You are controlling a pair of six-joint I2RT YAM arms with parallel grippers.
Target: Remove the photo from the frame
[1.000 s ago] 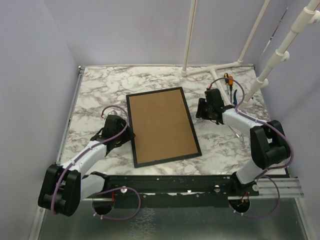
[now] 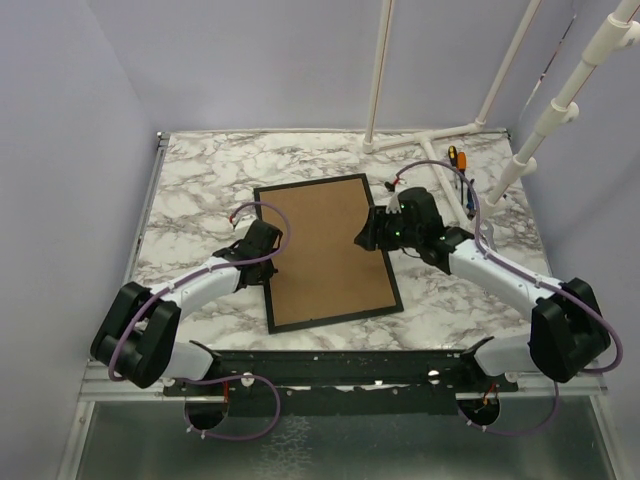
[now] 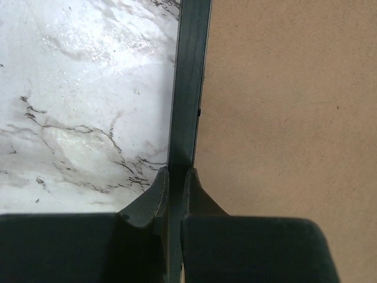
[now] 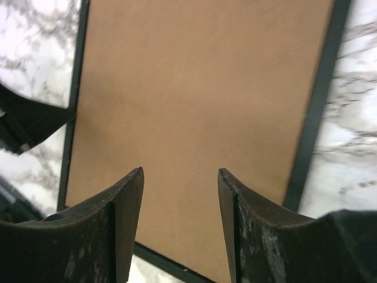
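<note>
The frame (image 2: 330, 321) lies on the marble table with its brown backing board (image 2: 325, 250) facing up. My left gripper (image 2: 270, 265) is at the middle of the frame's left bar; in the left wrist view its fingertips (image 3: 177, 177) are closed on that dark bar (image 3: 188, 88). My right gripper (image 2: 372, 235) hangs over the right part of the board, near the right bar. In the right wrist view it (image 4: 180, 177) is open, with the board and part of a dark frame bar seen below between its fingers. No photo shows.
Screwdrivers (image 2: 461, 165) and other tools lie at the back right, beside white pipe rails (image 2: 445, 135) and posts. Marble table (image 2: 200, 170) is clear at the back and left.
The left gripper has moved right onto the frame's left bar. The right gripper has moved left from beside the frame to above the board. The frame looks unmoved.
</note>
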